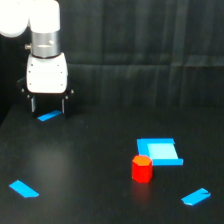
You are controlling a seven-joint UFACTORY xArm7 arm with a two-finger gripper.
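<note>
At the far left, my gripper [48, 106] hangs low over the dark table. Its dark fingers are spread apart, with nothing visible between them. A flat blue piece [49, 115] lies on the table just below the fingertips; whether they touch the table cannot be told. Right of centre stands a small red block [142, 170], upright with a many-sided or round outline. It partly covers the front left corner of a blue tray-like square [148, 143] with a white middle. The red block is well away from my gripper.
One flat blue strip [24, 189] lies at the front left and another [196, 197] at the front right. The middle of the black table [90, 160] is bare. A dark curtain [140, 50] closes off the back.
</note>
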